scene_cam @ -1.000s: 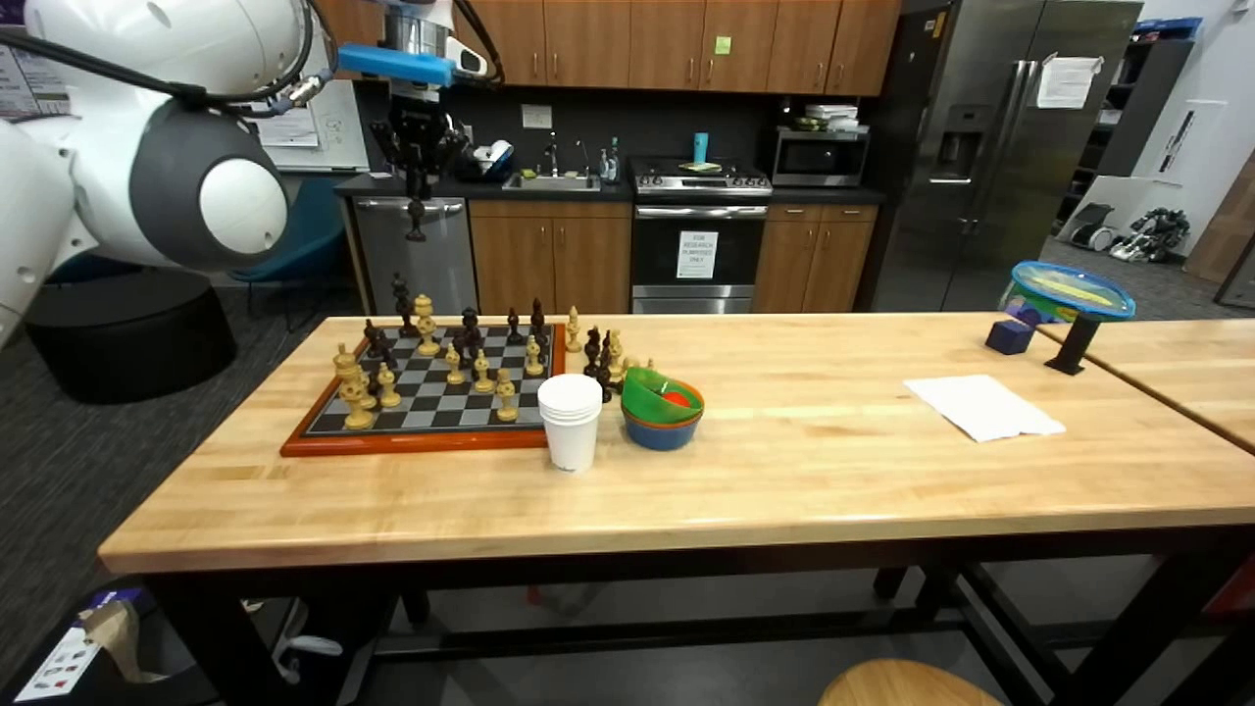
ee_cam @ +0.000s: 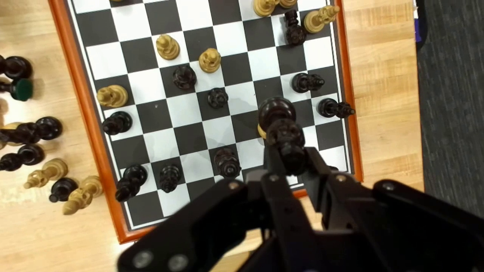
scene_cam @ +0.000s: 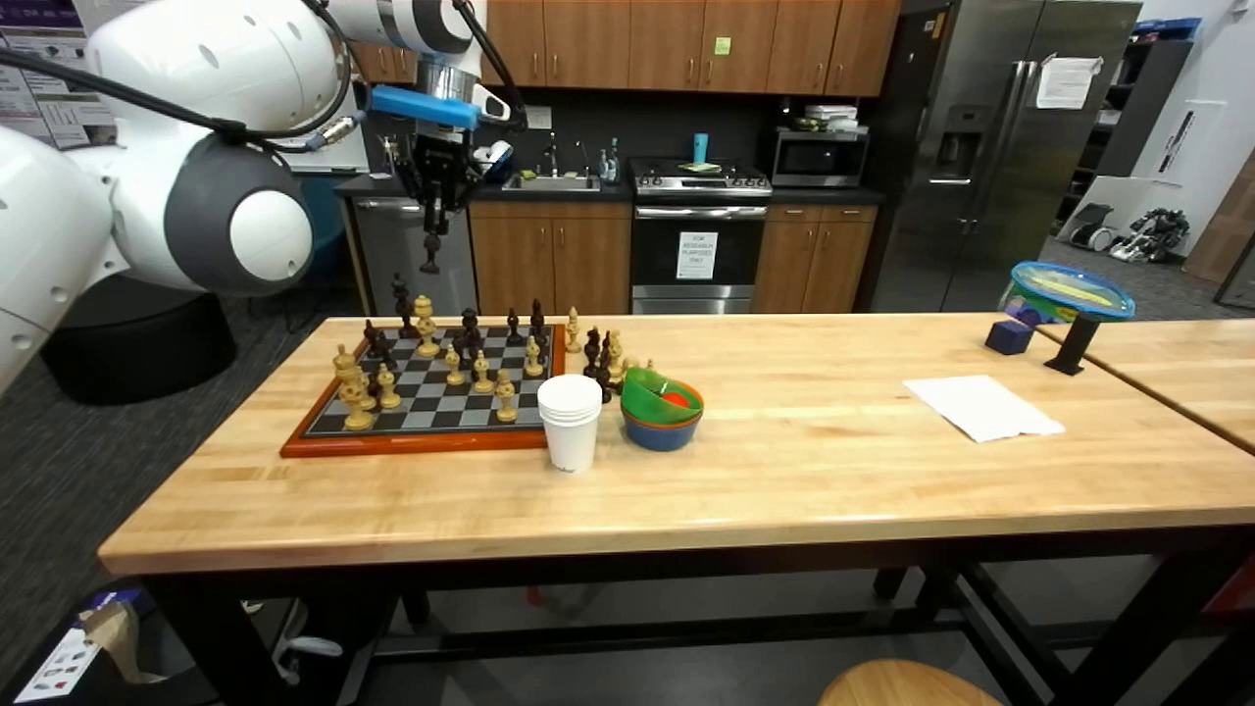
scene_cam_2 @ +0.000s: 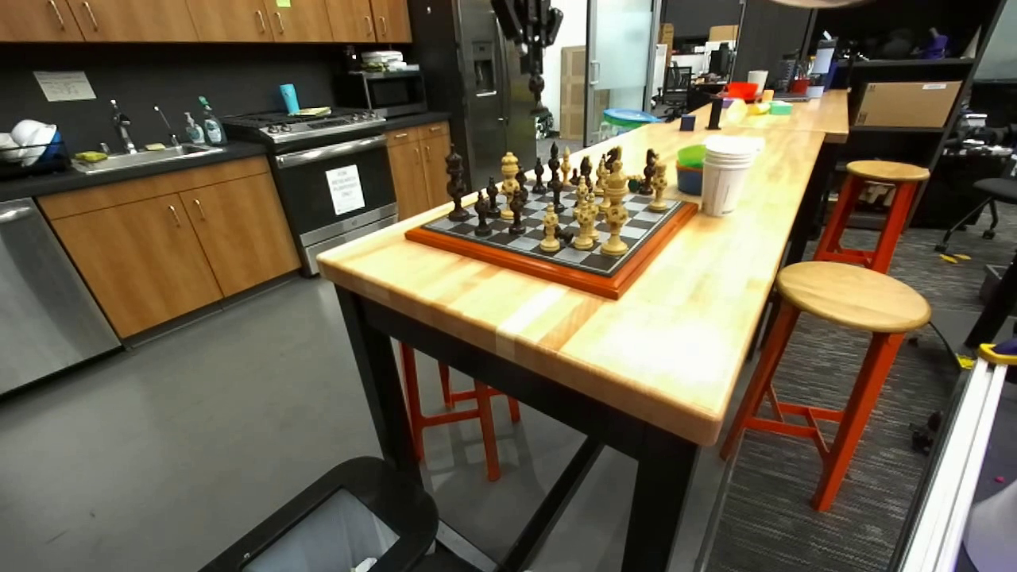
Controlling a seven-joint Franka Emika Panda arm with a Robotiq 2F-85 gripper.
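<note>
A dark chess piece (ee_cam: 286, 131) is held upright in my gripper, its round base pointing down toward the board in the wrist view. In the first exterior view the gripper (scene_cam: 431, 224) hangs well above the far side of the chessboard (scene_cam: 353, 447), the dark piece (scene_cam: 431, 253) below its fingers. The second exterior view shows that piece (scene_cam_2: 536, 87) high over the board (scene_cam_2: 534, 259), touching nothing beneath. Light and dark pieces stand on several squares; one dark piece (ee_cam: 293, 29) lies on its side. Part of a light piece is hidden behind the held one.
Captured pieces (ee_cam: 50, 172) stand on the table beside the board. Close to its front right corner are stacked white cups (scene_cam: 571, 424) and bowls (scene_cam: 661, 435). A white paper (scene_cam: 983, 407) lies farther right, with clear table between.
My gripper has shifted slightly right and lower in the first exterior view, with the dark piece still held. The pieces on the board look unmoved.
</note>
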